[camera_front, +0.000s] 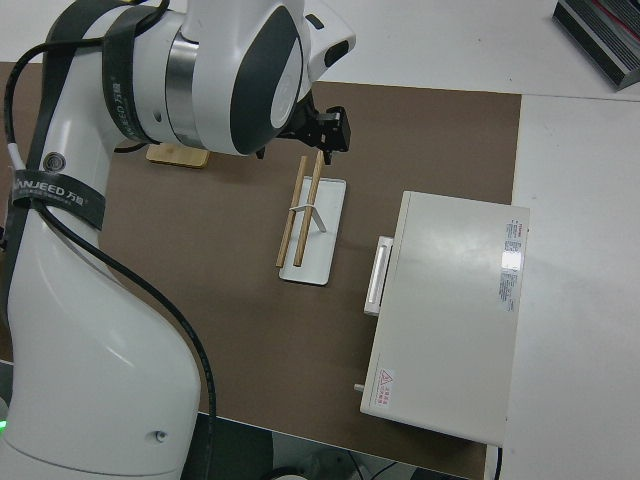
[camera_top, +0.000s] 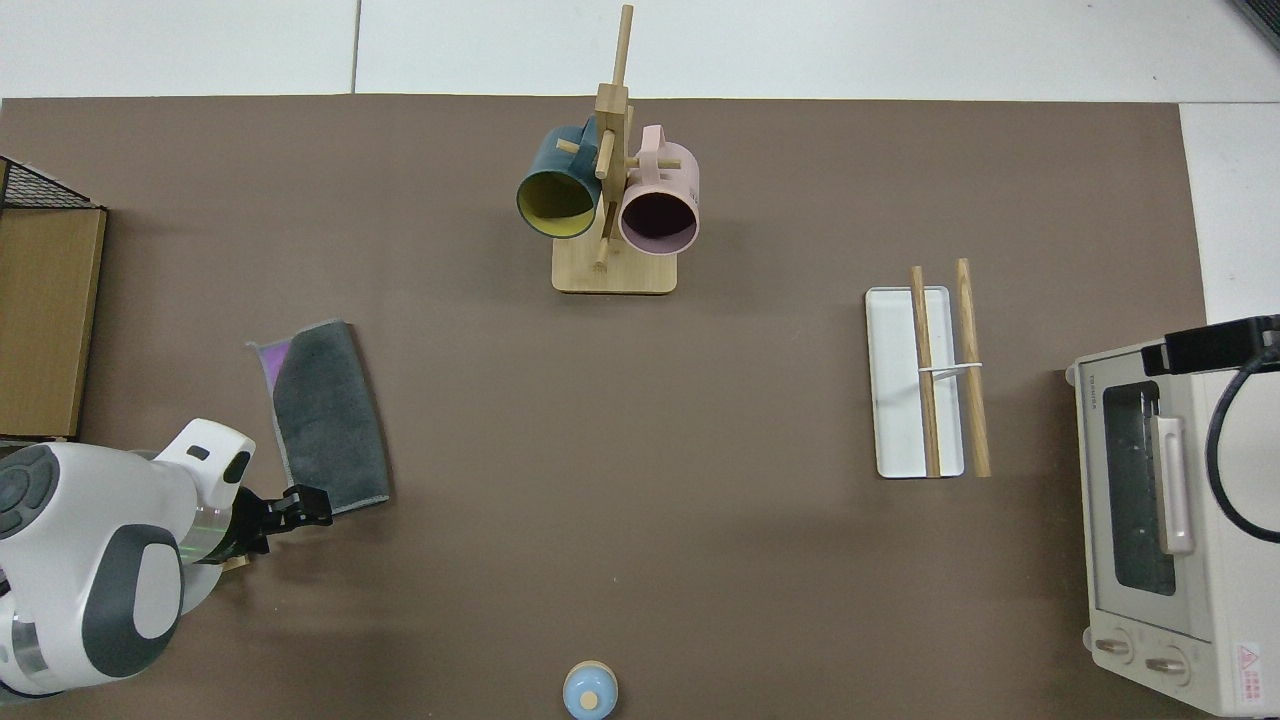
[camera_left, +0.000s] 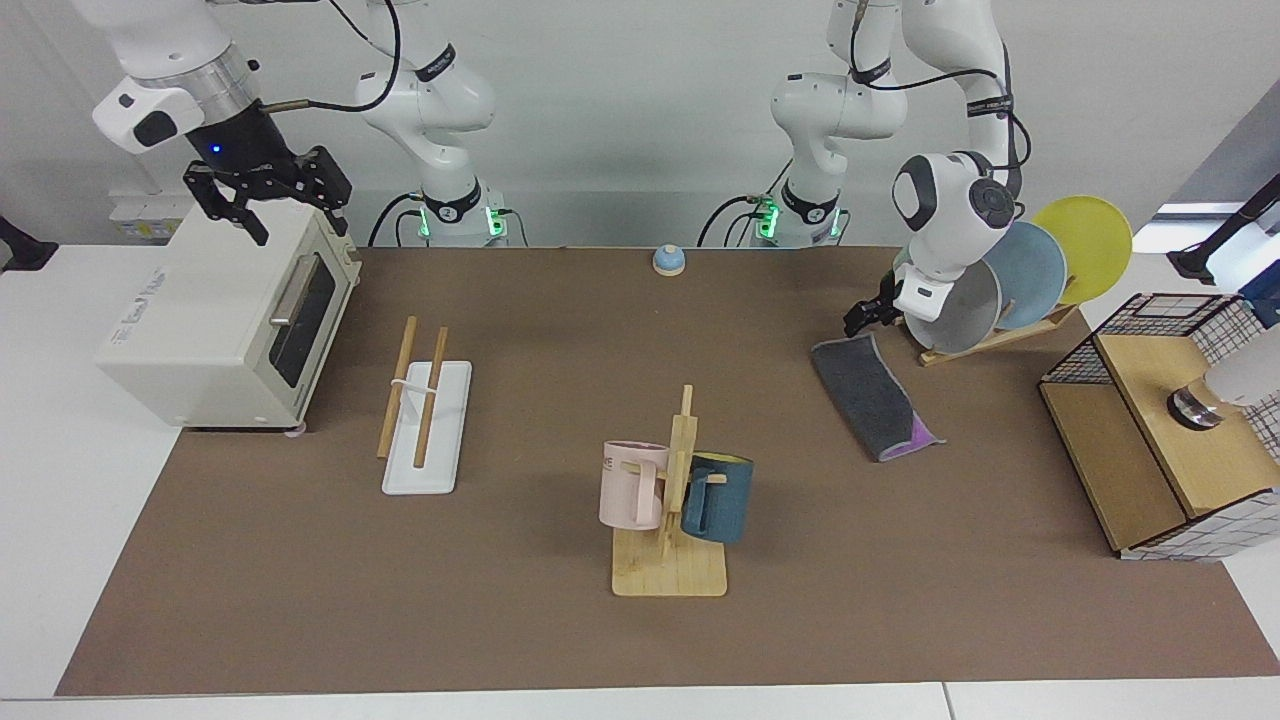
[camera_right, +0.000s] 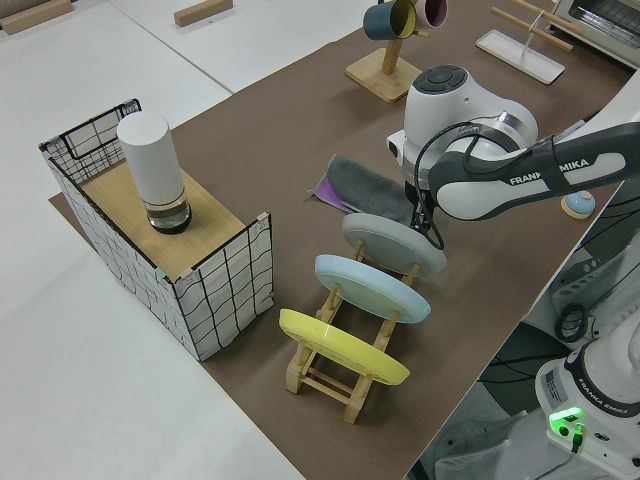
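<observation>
My left gripper (camera_top: 300, 514), black on a white arm, hangs at the lower left of the top view, just beside the grey towel (camera_top: 330, 414) with its purple patch; whether the gripper is open or shut is unclear. Behind it in the left view stand grey, blue and yellow plates (camera_left: 1082, 240) in a wooden rack. My right gripper (camera_left: 276, 204) is over the white oven (camera_top: 1128, 600); its opening is also unclear. A blue mug (camera_top: 552, 180) and a pink mug (camera_top: 672, 186) hang on a wooden tree.
A white holder (camera_top: 888, 384) with two wooden sticks stands left of the oven. A wire-sided wooden shelf (camera_top: 48, 318) is at the left. A small blue round object (camera_top: 589, 691) lies near the front edge. The middle is clear.
</observation>
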